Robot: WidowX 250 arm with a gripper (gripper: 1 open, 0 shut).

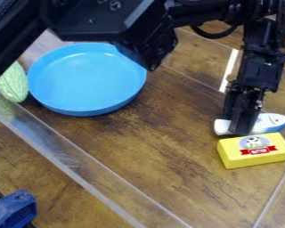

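The black gripper (240, 120) points down at the right, its fingertips low over a white-and-blue object (266, 124) that lies on the wooden floor. Whether its fingers hold that object cannot be told; they hide part of it. Just in front lies a yellow butter box (255, 153) with a red label, close to the white object.
A blue plate (85, 80) lies at the upper left, with a pale green cabbage-like vegetable (12, 83) beside it. A blue object (12, 210) sits at the lower left corner. The middle of the wooden floor (145, 160) is clear. The arm fills the top.
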